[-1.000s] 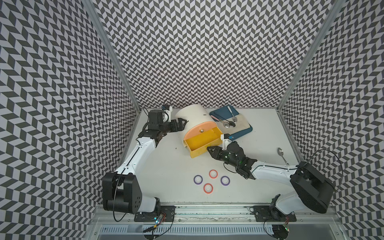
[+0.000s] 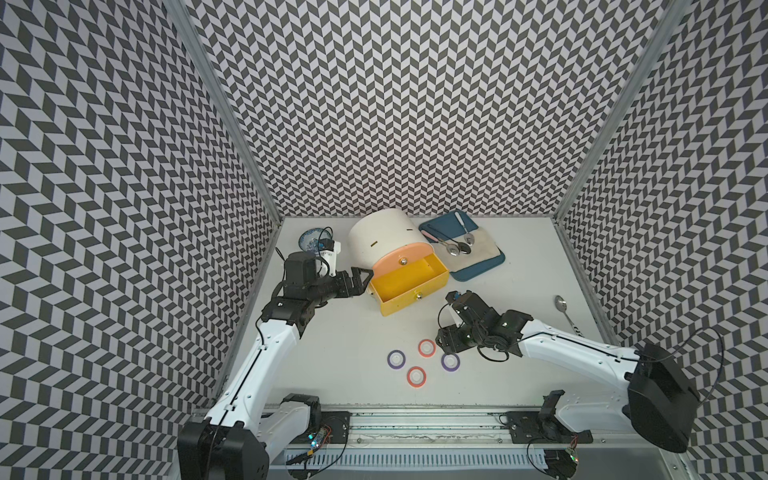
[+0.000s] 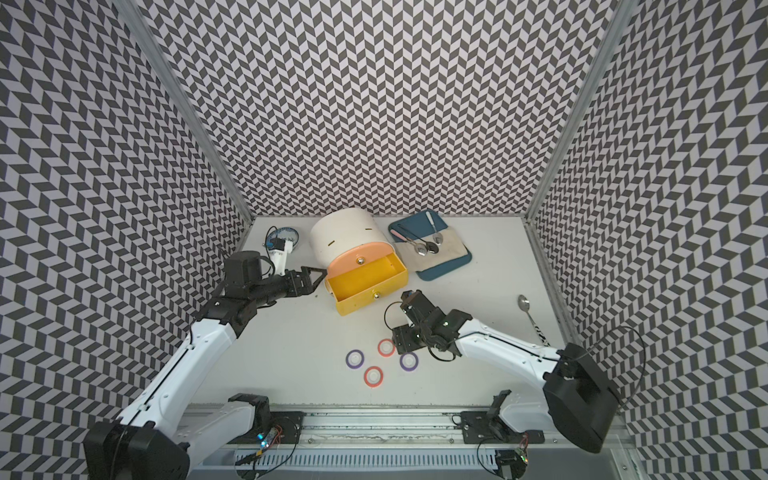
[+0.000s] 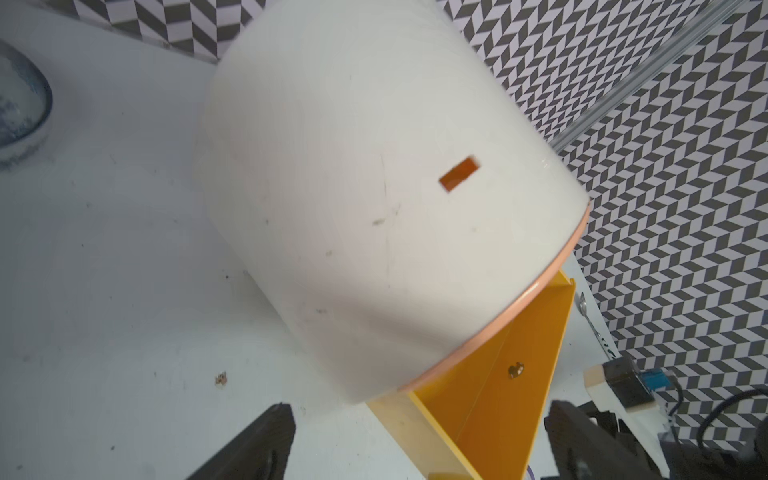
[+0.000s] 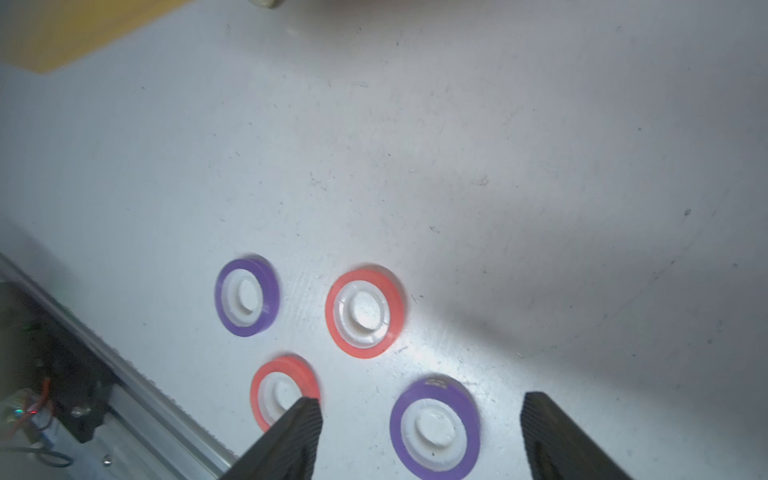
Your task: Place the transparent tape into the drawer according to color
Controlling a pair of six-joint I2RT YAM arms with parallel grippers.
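Note:
Four tape rolls lie flat on the white table: a purple roll [image 5: 472, 428] and a red roll [image 5: 394, 312] closest to my right gripper, with another purple roll [image 5: 270, 296] and another red roll [image 5: 304, 374] further left. Above the nearest purple roll hovers my right gripper, its fingers apart and empty. A yellow drawer [image 2: 417, 297] stands pulled out and empty from a white rounded cabinet [image 2: 388, 232] with an orange front. My left gripper is open beside the cabinet's left side, with nothing between its fingers.
Behind the drawer to the right, a blue and beige cloth [image 2: 484, 260] holds several utensils. A lone spoon [image 2: 561, 305] lies at the right edge, and a blue patterned bowl [image 3: 282, 237] sits at the back left. The table's front left is clear.
My right gripper has moved from the drawer front towards the table's front, over to the tapes, and now is spread. The left gripper has come forward along the cabinet. The tapes have not moved.

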